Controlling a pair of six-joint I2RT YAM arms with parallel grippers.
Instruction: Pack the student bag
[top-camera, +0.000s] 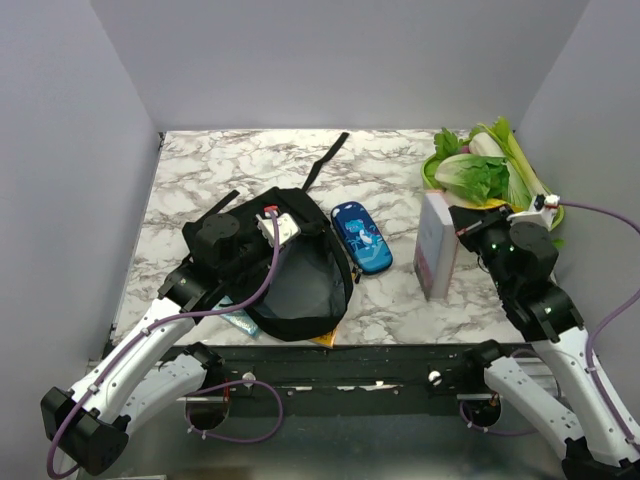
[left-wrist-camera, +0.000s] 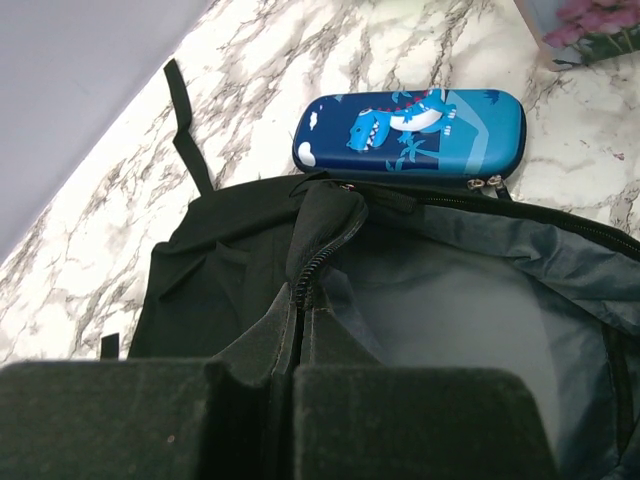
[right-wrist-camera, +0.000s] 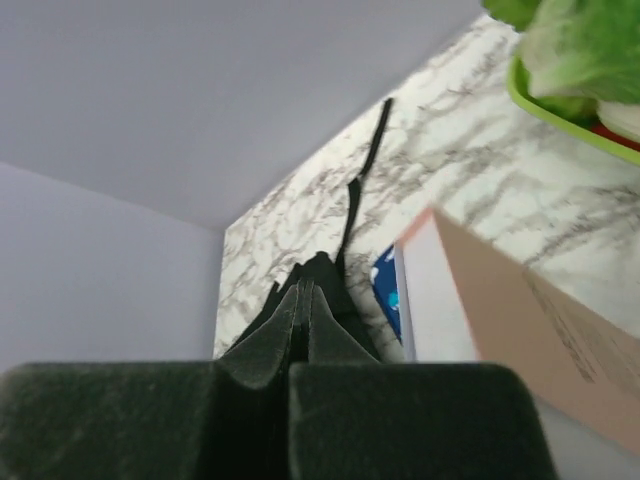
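Note:
The black student bag (top-camera: 322, 285) lies at the left with its grey-lined mouth open. My left gripper is shut on the zippered edge of the bag, pulling the fabric to a peak. Beside the bag on the marble table lies a blue dinosaur pencil case (left-wrist-camera: 410, 135). A pale book (top-camera: 436, 245) now stands steeply on edge right of the case. My right gripper (top-camera: 462, 218) is at its upper edge. In the right wrist view its fingers are closed, with nothing showing between the tips; the book (right-wrist-camera: 445, 290) rises close on their right, partly hidden.
A green basket (right-wrist-camera: 560, 123) of vegetables stands at the back right, close behind the book. A light blue packet (top-camera: 241, 320) and something orange (top-camera: 325, 339) show under the bag's front. The table's back left is clear; grey walls enclose it.

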